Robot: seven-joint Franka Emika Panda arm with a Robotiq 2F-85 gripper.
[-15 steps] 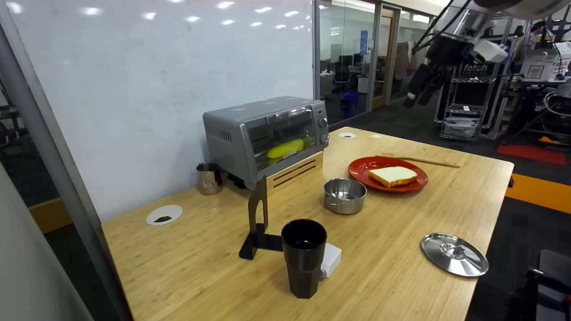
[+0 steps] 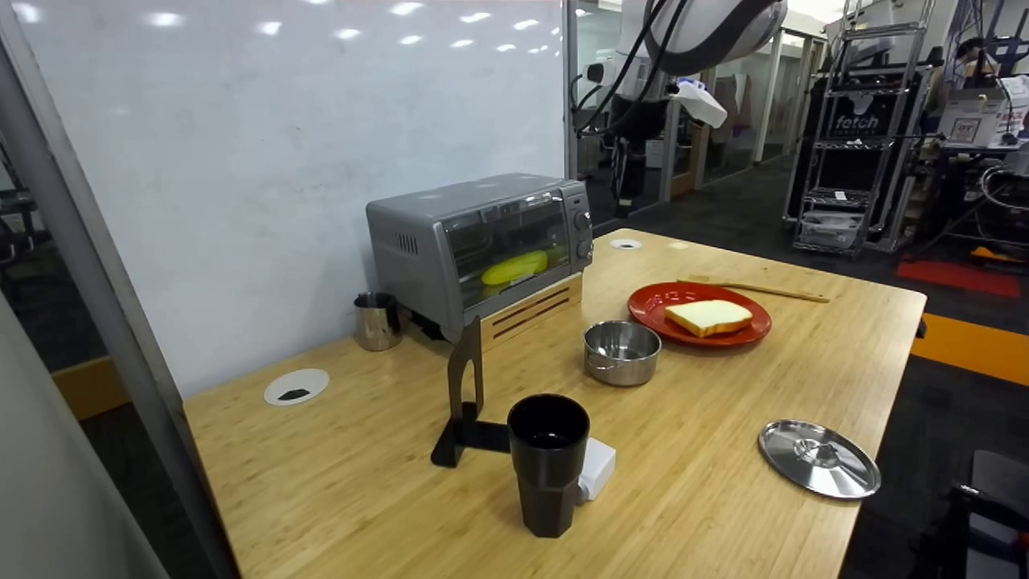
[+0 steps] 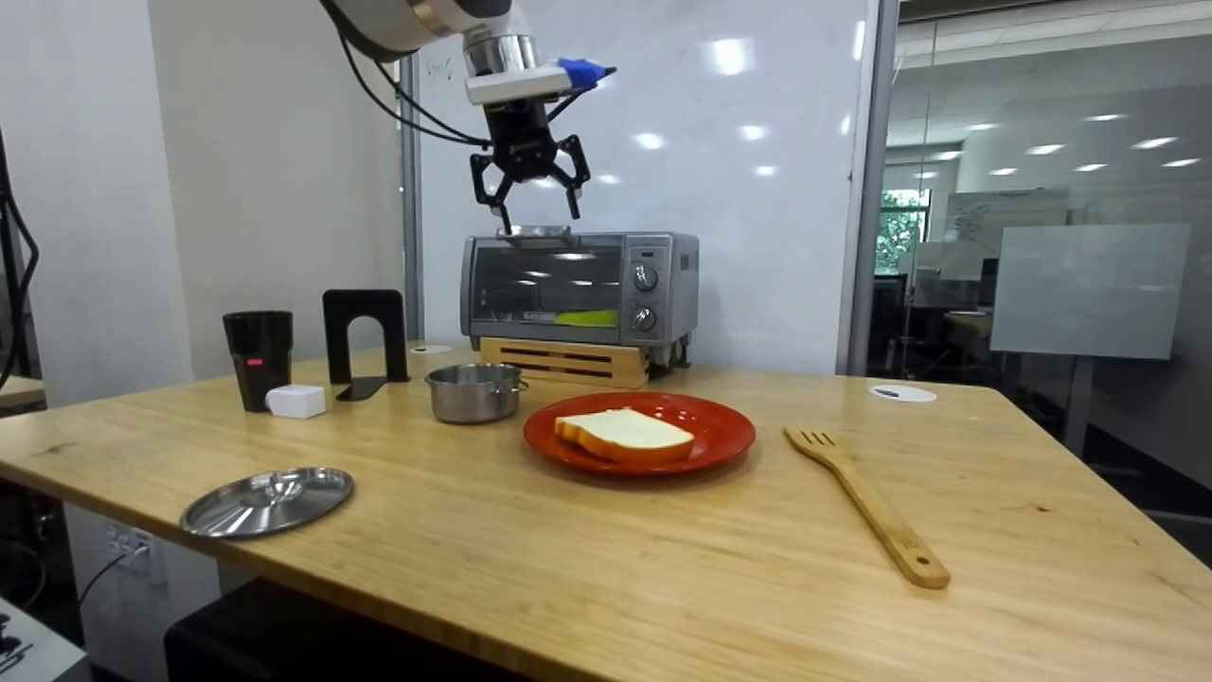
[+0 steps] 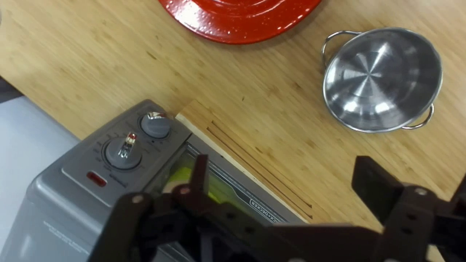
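My gripper (image 3: 542, 216) hangs open above the front of the grey toaster oven (image 3: 672, 290), its fingers wide apart with nothing between them. Looking down in the wrist view, I see the oven's knobs (image 4: 123, 152) and its closed glass door. Through that glass shows a yellow-green item (image 2: 514, 268) lying inside. A slice of bread (image 3: 625, 434) rests on a red plate (image 3: 727, 437) in front of the oven. Beside the plate stands an empty steel pot (image 4: 371, 87); its likely lid (image 2: 820, 458) lies apart, near the table edge.
A wooden fork (image 3: 869, 506) lies right of the plate in exterior view 2. On the other side are a black cup (image 2: 547, 463), a white block (image 2: 597, 469) and a black stand (image 2: 467, 386). A metal cup (image 2: 377, 322) sits by the wall. Bare table surrounds the lid.
In exterior view 1 the arm has swung left and the gripper now points more steeply down, nearer the oven. The objects on the table stand where they were.
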